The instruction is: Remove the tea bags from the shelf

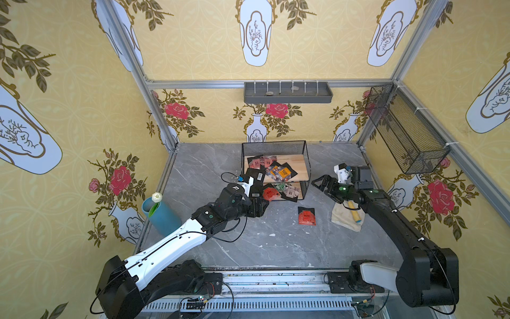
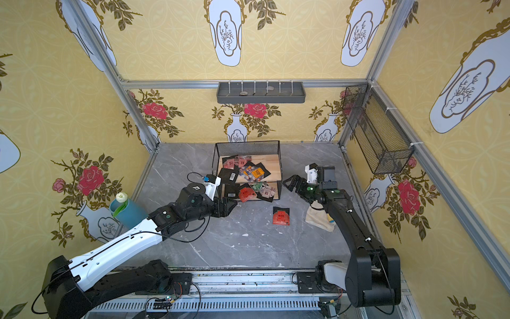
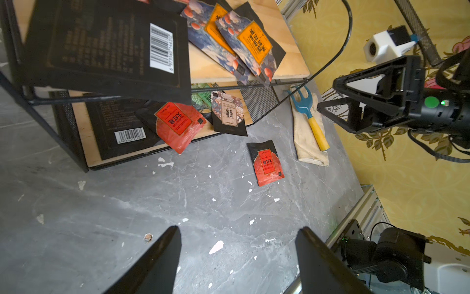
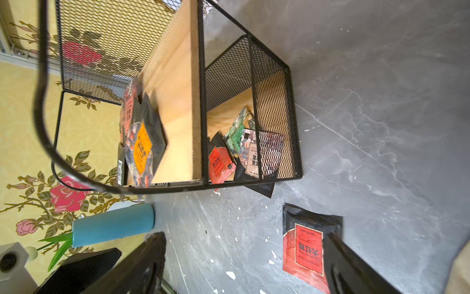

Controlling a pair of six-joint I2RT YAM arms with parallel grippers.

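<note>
A two-tier wire shelf (image 1: 291, 159) with wooden boards holds several tea bags: black, pink, orange-labelled (image 3: 250, 41), red (image 3: 176, 125) and floral (image 3: 229, 110). One red-and-black tea bag (image 1: 306, 216) lies on the counter in front of it. My left gripper hangs at the shelf's front left, open with nothing between its fingers. My right gripper (image 1: 317, 183) is raised just right of the shelf, open and empty; in the right wrist view the loose bag shows between and beyond its fingers, below them.
A beige cloth (image 1: 345, 220) with a yellow-handled blue fork (image 3: 318, 129) lies at right. A blue vase (image 1: 166, 218) stands at left. A wire basket (image 1: 403, 127) and grey rack (image 1: 287, 93) hang on the walls. The front counter is mostly clear.
</note>
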